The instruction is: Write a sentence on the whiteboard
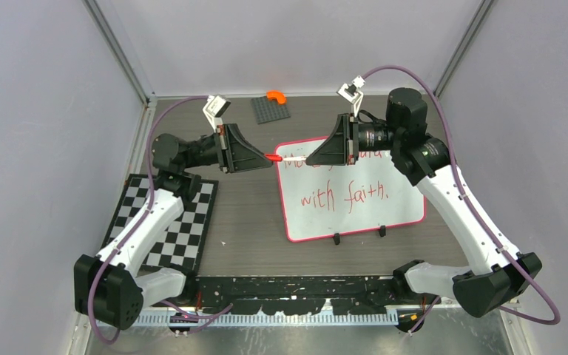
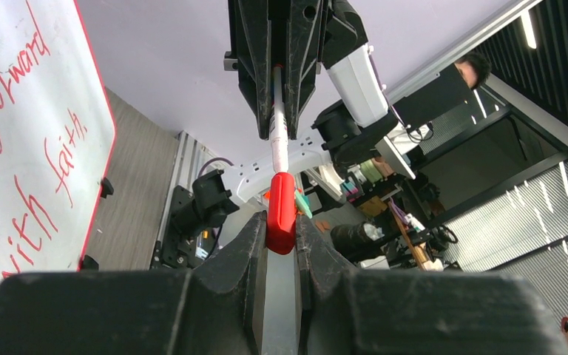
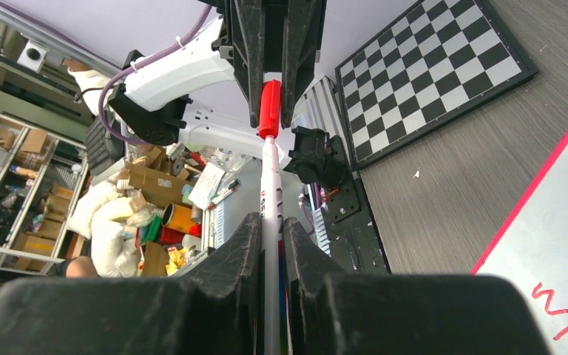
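Between my two grippers, a slim marker is held lengthwise above the table. Its white barrel (image 3: 271, 185) runs into my right gripper (image 1: 309, 160), which is shut on it. My left gripper (image 1: 270, 159) is shut on the red cap (image 2: 280, 214) at the other end. In the right wrist view, the cap (image 3: 269, 109) meets the barrel with no bare tip showing. Behind and below the right gripper lies the red-rimmed whiteboard (image 1: 318, 222). Red handwriting (image 1: 344, 196) on it reads "with faith."; the line above is partly hidden by the gripper.
A checkered board (image 1: 171, 240) lies on the left of the table. At the back sit a dark grey pad (image 1: 270, 110) and an orange piece (image 1: 276, 96). Two black clips (image 1: 336, 239) stand along the whiteboard's lower edge. Bare table lies between the checkered board and the whiteboard.
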